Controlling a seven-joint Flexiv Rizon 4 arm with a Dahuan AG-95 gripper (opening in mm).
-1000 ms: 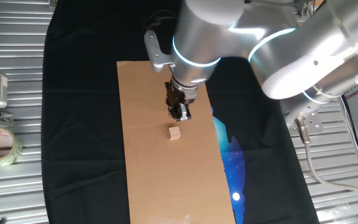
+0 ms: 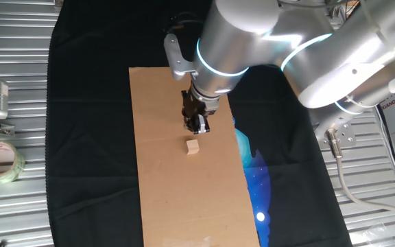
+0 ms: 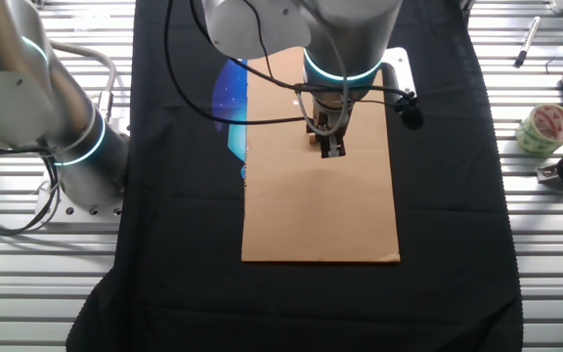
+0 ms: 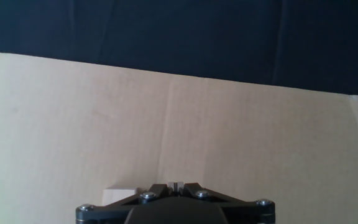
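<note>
A small pale wooden block [image 2: 193,147] rests on the brown cardboard sheet [image 2: 177,192]. Just behind it in exterior view 1 my gripper [image 2: 201,129] hangs over the cardboard, apart from the block in the picture; its exact height is hard to judge. In the wrist view the gripper has its fingertips together with nothing showing between them. There the block [image 4: 118,195] peeks out to the left of the fingers, partly covered by the gripper's linkage. Exterior view 2 shows the gripper [image 3: 331,152] over the cardboard, largely obscuring the block's area.
Black cloth [image 2: 91,158] surrounds the cardboard. A blue printed piece [image 2: 258,189] sticks out from its right edge. A tape roll [image 2: 1,162] lies far left on the ribbed metal table. Loose cables [image 3: 189,93] hang round the arm. Cardboard in front of the block is clear.
The arm has shifted slightly to the right in exterior view 1 over the last second, with the gripper's tip almost in place. The block has not moved.
</note>
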